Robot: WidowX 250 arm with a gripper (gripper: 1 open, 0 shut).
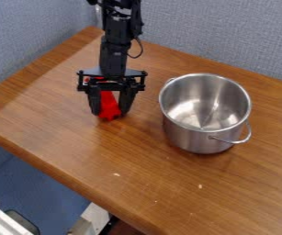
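Note:
The black gripper reaches down from the top centre to the table, its fingers around a red object, which is partly hidden behind them. Whether the fingers are closed on it or just surround it is unclear. A large steel pot with handles stands upright just to the right of the gripper, its inside looking empty.
The wooden table is clear in front and to the left of the gripper. Its left edge runs diagonally beside a blue-grey surface. A grey padded wall stands along the back.

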